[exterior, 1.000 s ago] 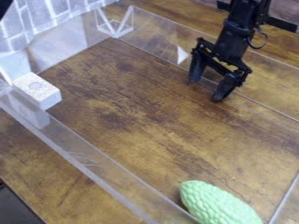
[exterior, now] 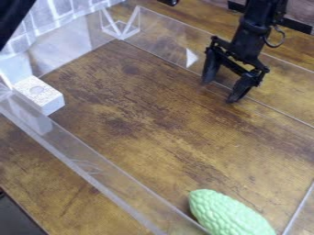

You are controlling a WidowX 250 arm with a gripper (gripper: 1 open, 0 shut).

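Observation:
The black robot gripper (exterior: 227, 78) is at the upper right, low over the wooden floor near the back of the clear-walled enclosure, its fingers spread open with nothing visible between them. Far from it, a white speckled block (exterior: 39, 95) rests by the left wall, and a green bumpy object (exterior: 229, 214), like a toy corn cob or gourd, lies in the bottom right corner.
Transparent walls (exterior: 105, 174) border the wooden floor (exterior: 147, 128) on several sides. The middle of the floor is bare. A pale checked cloth (exterior: 43, 46) shows beyond the left wall.
The gripper has shifted very slightly over the last second, staying in the same area. The block and green object have not moved.

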